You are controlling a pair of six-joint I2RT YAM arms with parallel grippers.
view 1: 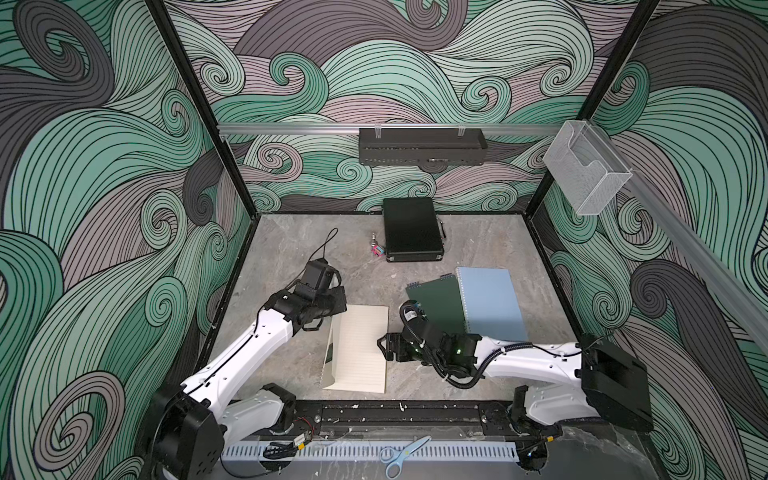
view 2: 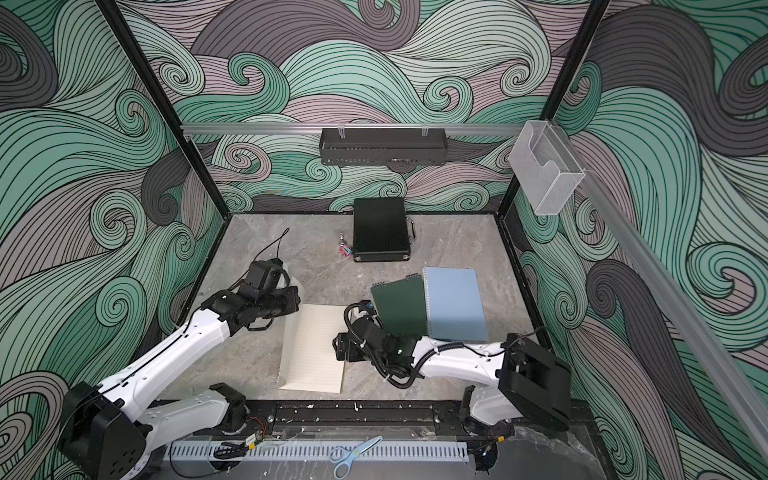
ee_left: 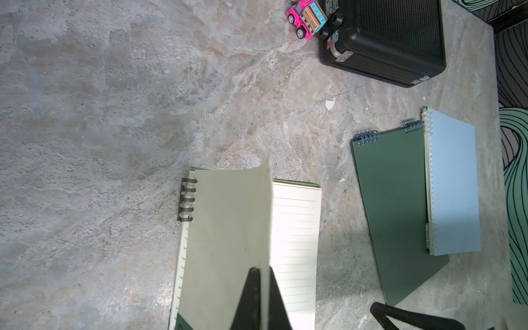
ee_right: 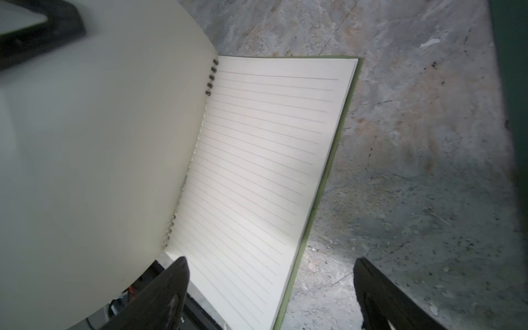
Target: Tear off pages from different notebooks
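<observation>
An open spiral notebook (view 1: 364, 352) with lined pages lies at the front middle. In the left wrist view, my left gripper is shut on the edge of its raised pale sheet (ee_left: 225, 231), over the notebook's middle. My right gripper is open over the lined page (ee_right: 258, 137) at its right edge, with nothing visibly held. A dark green notebook (view 1: 432, 304) and a light blue notebook (view 1: 488, 300) lie to the right, the blue partly over the green.
A black case (view 1: 409, 228) and small pink toy vehicle (ee_left: 305, 19) stand at the back. A black tray (view 1: 422, 148) and mesh holder (view 1: 584, 168) hang on rails. The back left table is clear. Scissors (view 1: 404, 454) lie beyond the front edge.
</observation>
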